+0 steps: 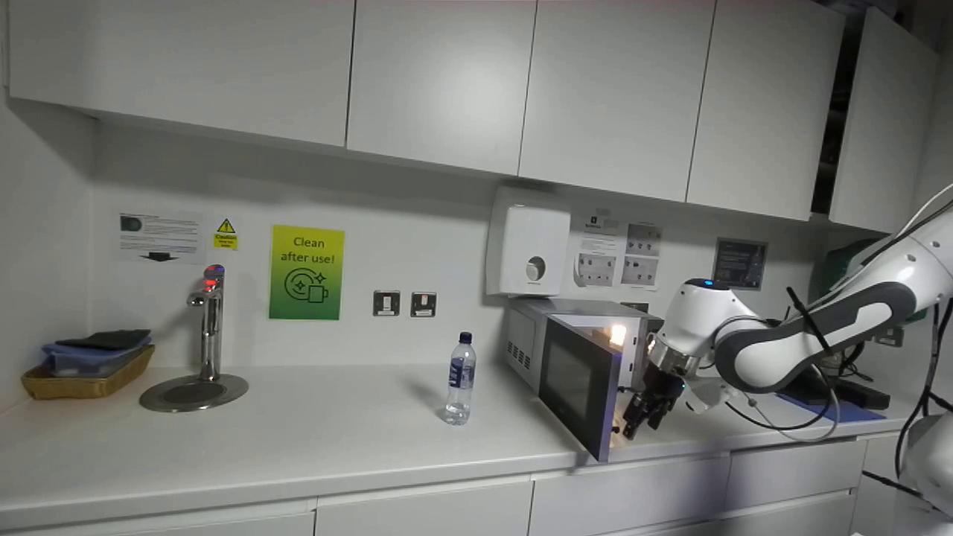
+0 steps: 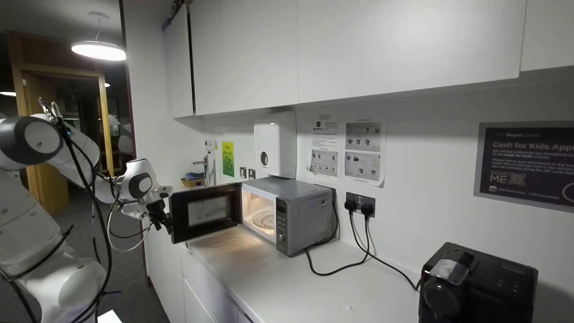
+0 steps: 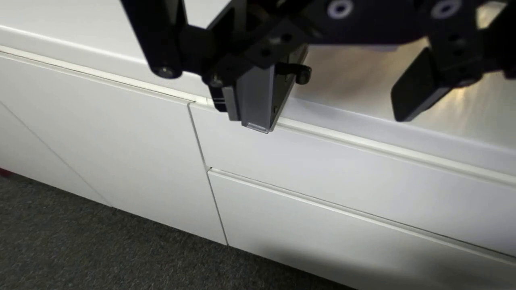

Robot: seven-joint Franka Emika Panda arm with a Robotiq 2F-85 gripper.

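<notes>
The grey microwave (image 1: 524, 335) (image 2: 312, 215) stands on the counter, its cavity lit and its door (image 1: 576, 393) (image 2: 207, 212) swung wide open. My gripper (image 1: 641, 427) (image 2: 163, 221) is beside the door's free edge. In the wrist view the gripper is open, its fingers (image 3: 415, 89) wide apart. The door's edge (image 3: 259, 99) appears in that gap, close by the left finger; whether it touches I cannot tell. A dark latch hook (image 3: 302, 74) sticks out from the door's inner side.
A clear water bottle (image 1: 460, 384) stands upright left of the microwave. Farther left are a tap (image 1: 211, 326) and a basket (image 1: 94, 380). A black coffee machine (image 2: 479, 285) stands to the microwave's right. Plug cables (image 2: 344, 267) lie on the counter. Closed drawers (image 3: 338, 164) are below.
</notes>
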